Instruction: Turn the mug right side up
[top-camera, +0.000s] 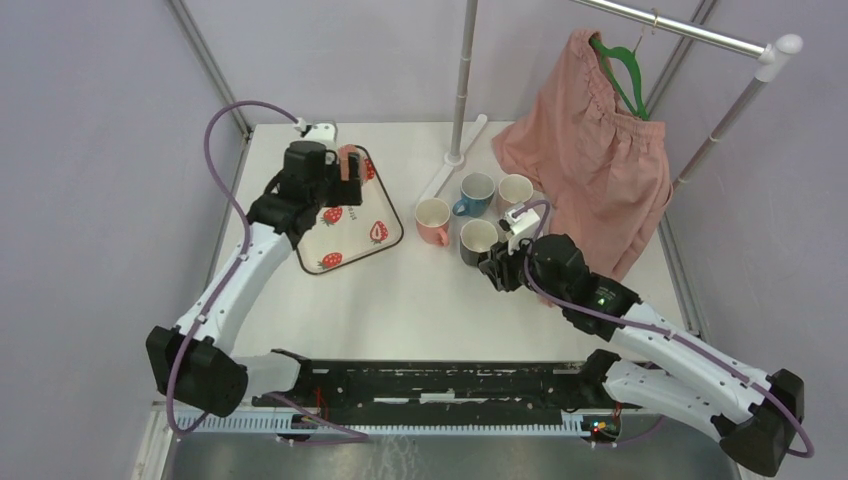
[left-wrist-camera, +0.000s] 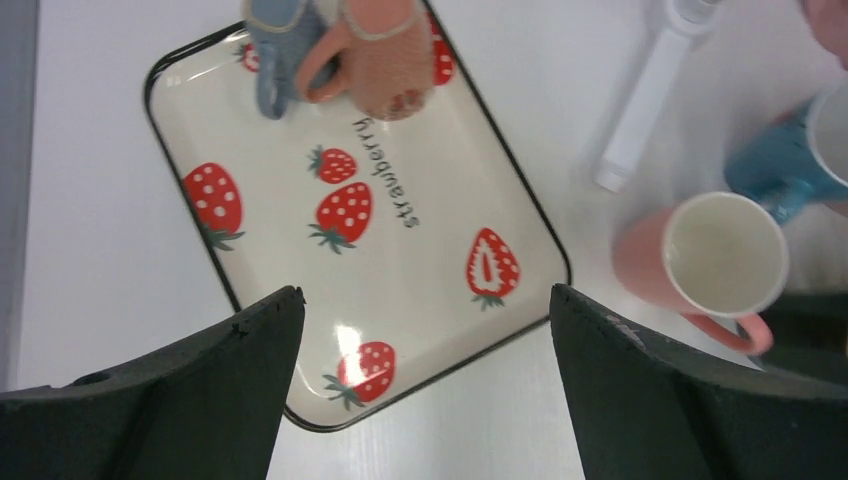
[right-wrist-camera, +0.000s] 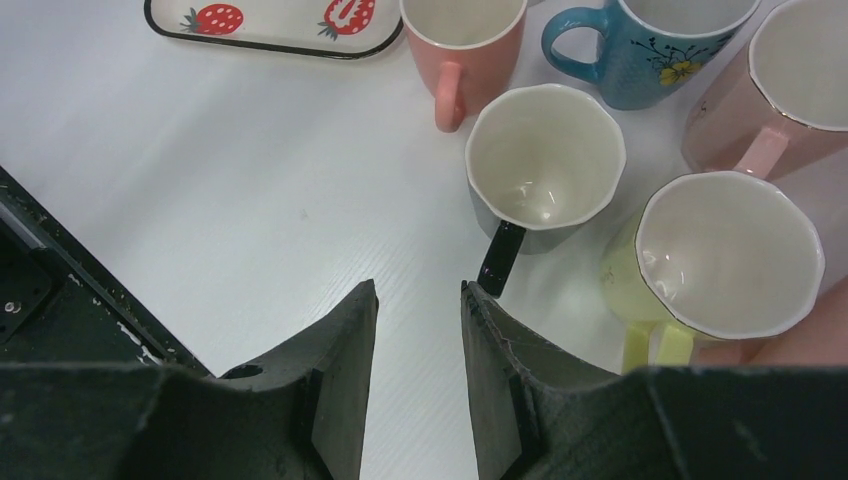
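Note:
In the tray (left-wrist-camera: 350, 280), a coral mug (left-wrist-camera: 388, 65) and a grey-blue mug (left-wrist-camera: 280, 45) show solid outer surfaces, with no opening visible. My open left gripper (top-camera: 336, 188) is above them, its fingers empty. My right gripper (top-camera: 500, 270) is part open at the front of a white mug (right-wrist-camera: 545, 160) with a dark handle; nothing shows between its fingers. Beside that stand a pink mug (right-wrist-camera: 460, 55), a blue mug (right-wrist-camera: 650, 75) and a yellow-green mug (right-wrist-camera: 725, 255), openings up.
A white rack foot (top-camera: 435, 180) lies right of the tray. A pink garment (top-camera: 610, 170) hangs at the right, reaching the table. The table's front middle (top-camera: 410, 310) is clear.

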